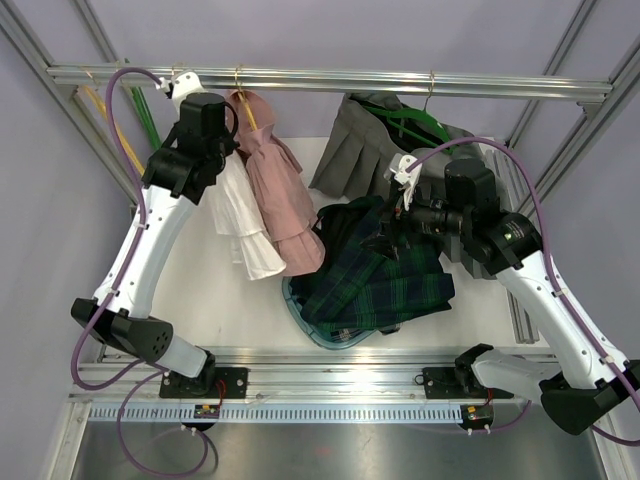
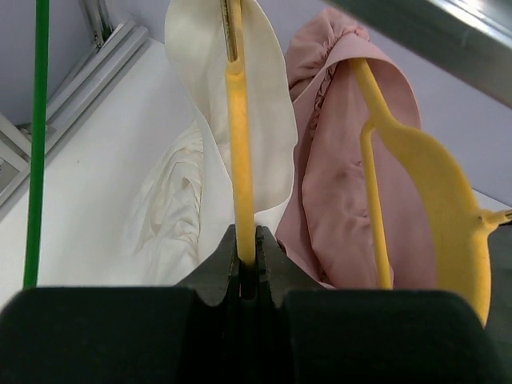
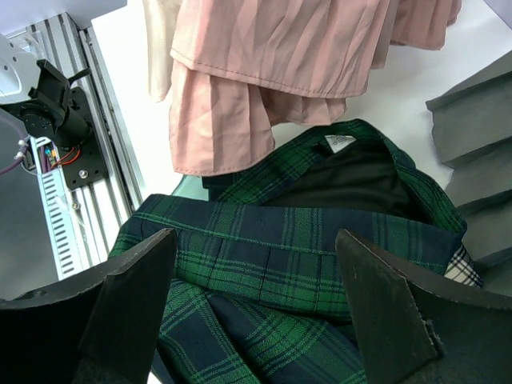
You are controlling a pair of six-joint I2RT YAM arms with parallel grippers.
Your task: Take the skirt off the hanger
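Observation:
A white skirt hangs from the rail at the left, beside a pink skirt on a yellow hanger. In the left wrist view my left gripper is shut on an upright yellow hanger, with white fabric directly behind it; in the top view the left arm hides this grip. My right gripper stands open above dark green plaid cloth, apart from the hanging skirts.
Grey skirts on green hangers hang at the right. The plaid cloth lies in a blue basket on the white floor below the rail. A green hanger stands left of the white skirt.

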